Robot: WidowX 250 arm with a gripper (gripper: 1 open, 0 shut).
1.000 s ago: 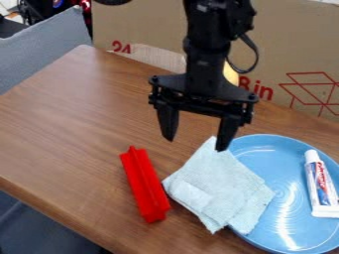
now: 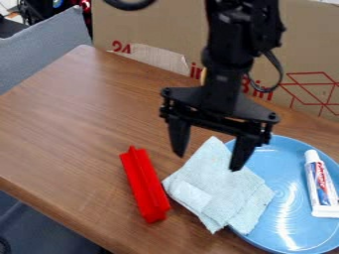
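My black gripper (image 2: 209, 149) is open, its two fingers spread above the wooden table, over the upper part of a light grey-blue folded cloth (image 2: 212, 189), with nothing visible between them. A red elongated object (image 2: 146, 186) lies left of the cloth. To the right is a blue plate (image 2: 302, 238); the cloth overlaps its left side. A white toothpaste tube (image 2: 322, 184) lies on the plate.
A cardboard box (image 2: 133, 30) stands along the back of the table. The left part of the wooden table (image 2: 66, 119) is clear. A grey surface (image 2: 34, 55) is beyond the table's left edge.
My gripper has moved slightly to the right and down toward the cloth. The objects on the table have not visibly moved.
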